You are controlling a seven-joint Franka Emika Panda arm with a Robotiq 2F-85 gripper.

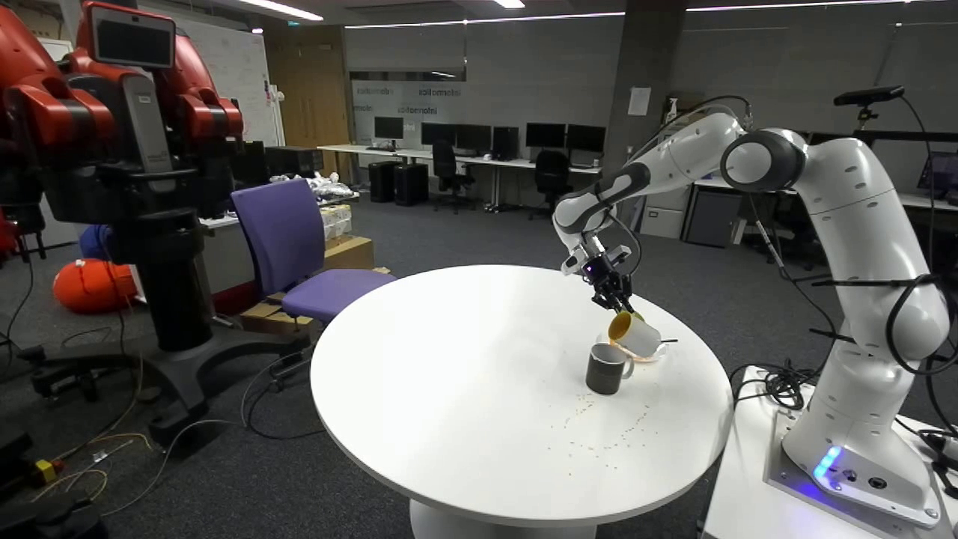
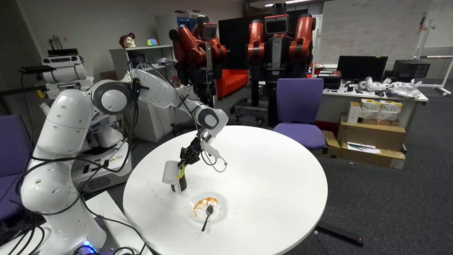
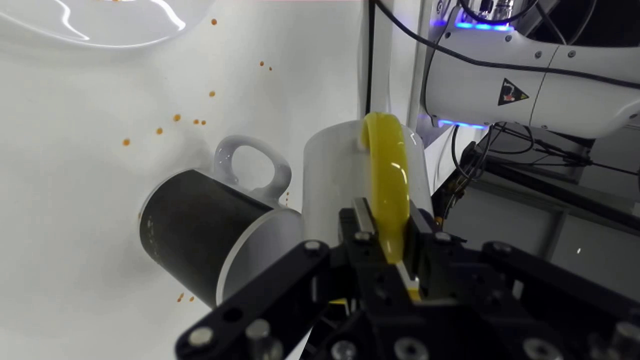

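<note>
My gripper (image 1: 624, 307) is shut on the yellow handle (image 3: 390, 180) of a white mug (image 1: 640, 337) with a yellow inside. In exterior view 1 that mug is held tilted above the table, its mouth turned to the left. Close by stands a dark grey mug (image 1: 605, 370), upright on the table, its pale handle (image 3: 282, 174) on the white mug's side in the wrist view. The held mug (image 2: 170, 172) partly covers the dark mug (image 2: 183, 183) in exterior view 2. What is inside either mug cannot be seen.
A pale plate (image 2: 221, 208) bears orange bits and a spoon (image 2: 209, 210). Small orange crumbs (image 3: 177, 117) lie scattered around the dark mug. Much of the round white table (image 1: 449, 359) is bare. A purple chair (image 1: 296, 242) stands beyond its edge.
</note>
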